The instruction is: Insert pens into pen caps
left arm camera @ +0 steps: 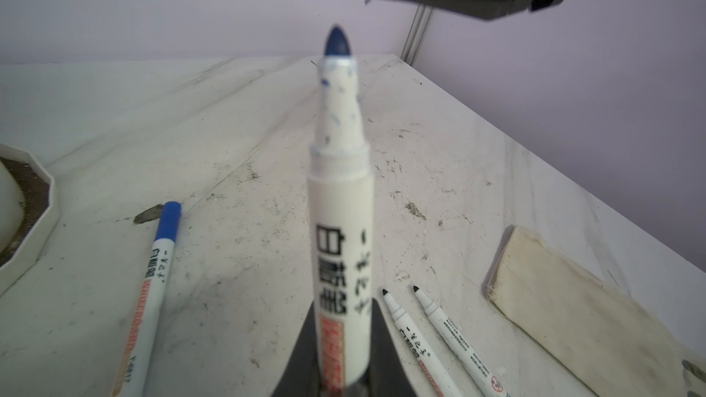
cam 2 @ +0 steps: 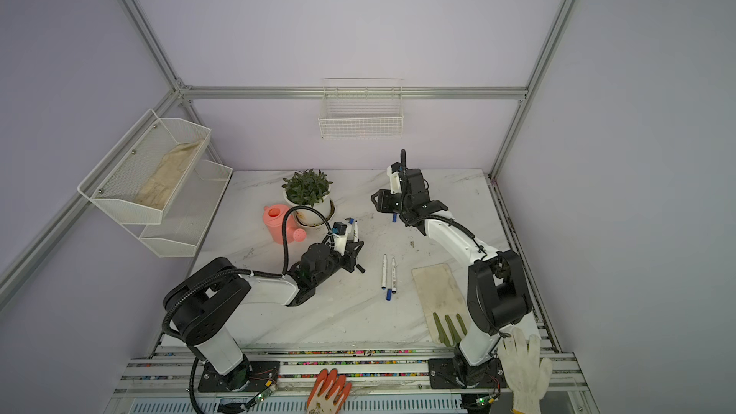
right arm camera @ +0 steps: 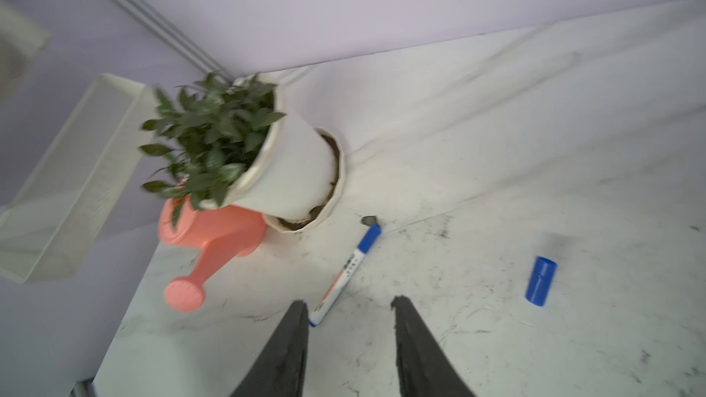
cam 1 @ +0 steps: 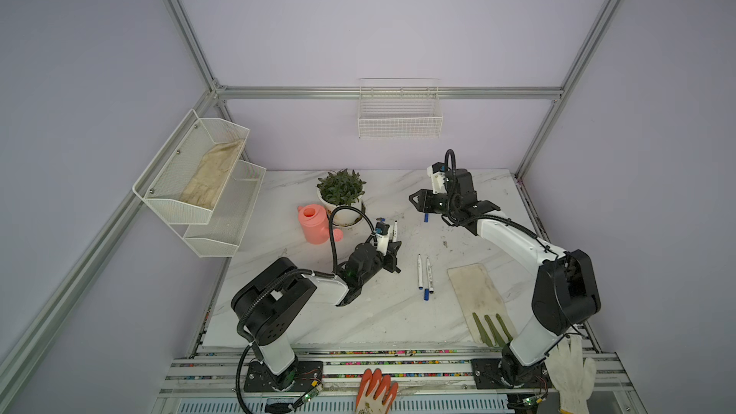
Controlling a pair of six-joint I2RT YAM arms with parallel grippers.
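A white marker [left arm camera: 340, 228] stands upright with its dark blue tip bare. My left gripper is shut on its lower body. My right gripper is open, with nothing between its fingers. A blue pen cap [right arm camera: 541, 281] is apart from it, off to the right over the marble table; contact with the tabletop cannot be told. From the top left, that cap shows just under the right gripper. Two uncapped markers [left arm camera: 420, 349] with dark tips lie side by side, a second blue cap [cam 1: 426, 294] near them. A black cap [cam 2: 360, 268] lies by the left gripper.
A capped blue marker [right arm camera: 342, 279] lies near the potted plant [right arm camera: 294, 161] and pink watering can [right arm camera: 220, 239]. A beige cloth with green strips on it covers the right front. The back right of the table is mostly clear.
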